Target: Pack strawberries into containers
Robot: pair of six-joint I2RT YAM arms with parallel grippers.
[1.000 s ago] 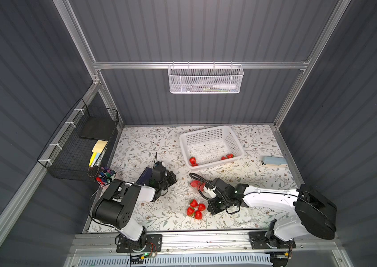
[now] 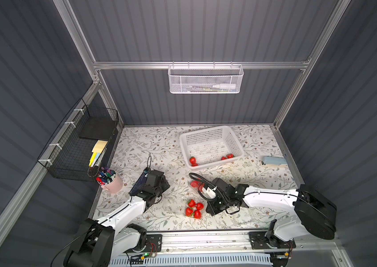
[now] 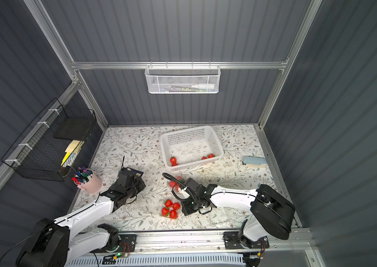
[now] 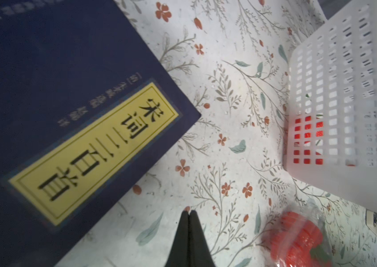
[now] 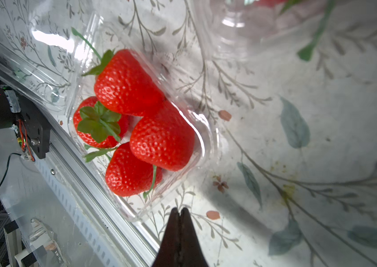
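Several strawberries (image 5: 126, 84) lie in a clear plastic container (image 5: 208, 146) near the table's front edge; its clear lid (image 5: 32, 49) stands open to one side in the right wrist view. Just beside this container is my right gripper, shut, with nothing visible between its fingers. A second clear container with strawberries (image 2: 195, 183) sits behind it, partly hidden by the right arm. Toward the back, a white basket (image 2: 183, 153) holds a few strawberries (image 2: 192, 160). My left gripper is shut and empty over bare table, beside a dark blue book.
The dark blue book (image 4: 81, 98) lies left of the basket. A pink pen cup (image 2: 111, 183) stands at the left edge, and a blue-topped block (image 2: 273, 160) at the right. Bare table lies between basket and block.
My left arm has drawn back to the left and toward the front. The strawberry container at the front has shifted slightly left. The right arm has barely moved.
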